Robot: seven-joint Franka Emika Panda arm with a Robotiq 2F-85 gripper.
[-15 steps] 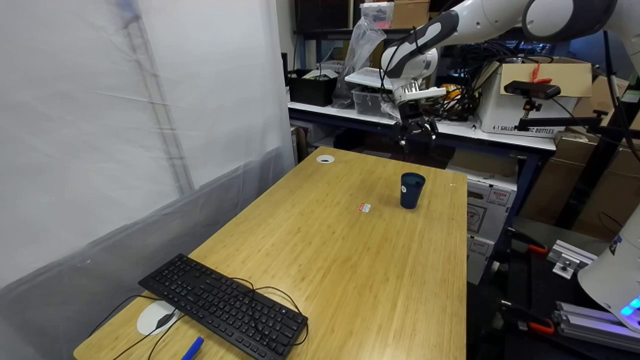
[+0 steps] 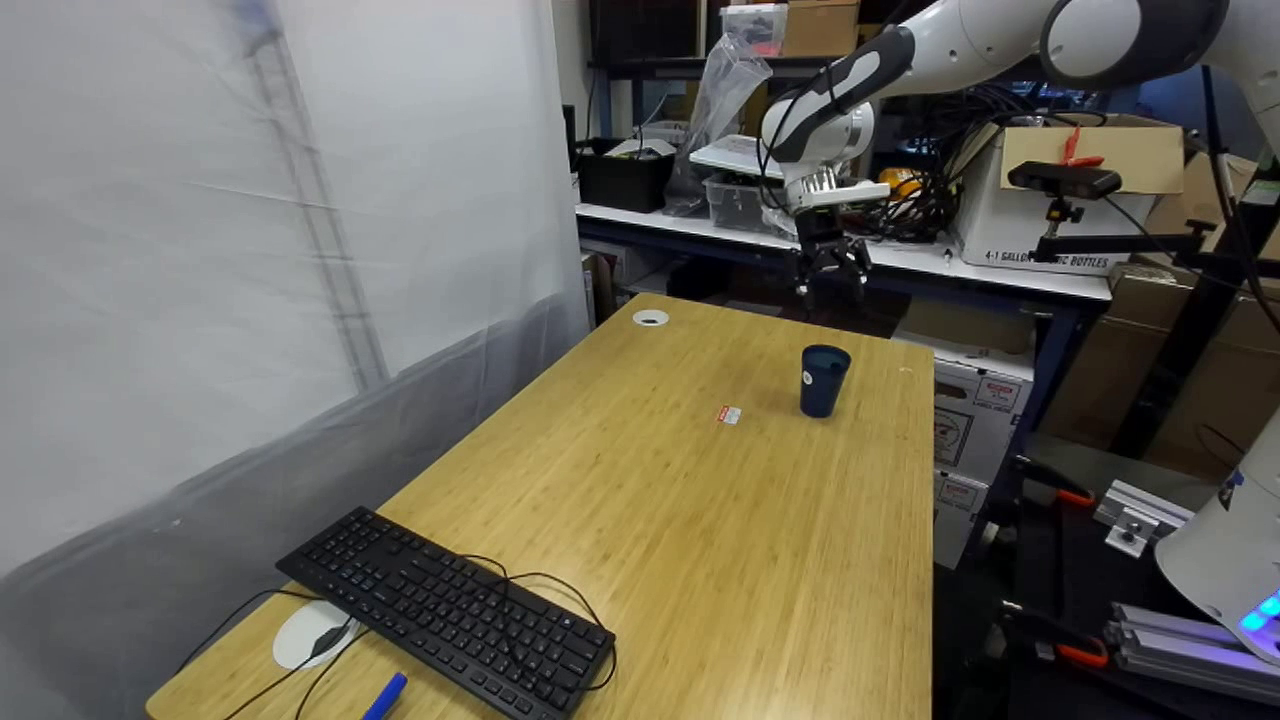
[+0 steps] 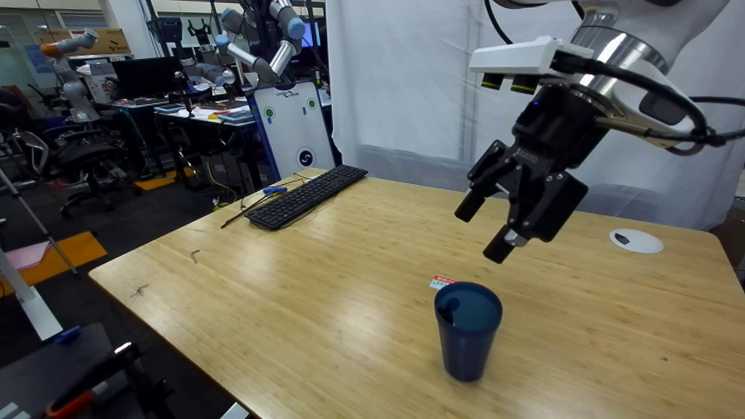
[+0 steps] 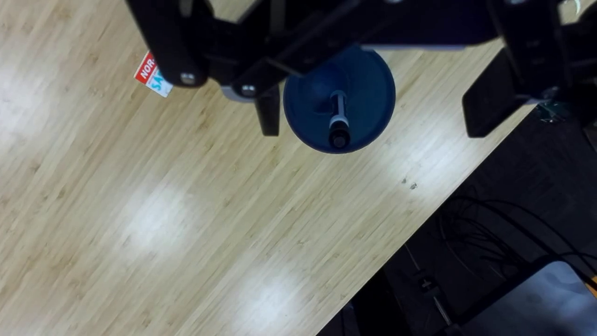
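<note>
A dark blue cup (image 2: 823,382) stands upright on the wooden table, near the far right edge in exterior view 1. Inside the cup (image 3: 466,342) a marker (image 4: 339,120) with a black end leans, as the wrist view shows from above. My gripper (image 3: 476,233) hangs above the table with its fingers spread apart and nothing between them. It is higher than the cup and clear of it. In the wrist view the cup appears between the two fingertips, closer to the left one.
A red and white sticker (image 2: 729,415) lies flat beside the cup. The black keyboard (image 2: 456,612) with its cables and a blue pen (image 2: 385,696) occupy the near end. Mid-table is bare. A plastic curtain (image 2: 300,240) runs along one side.
Very little differs in exterior view 1: the gripper has shifted slightly, with its fingers a touch to the left. The cup, sticker and keyboard are where they were.
</note>
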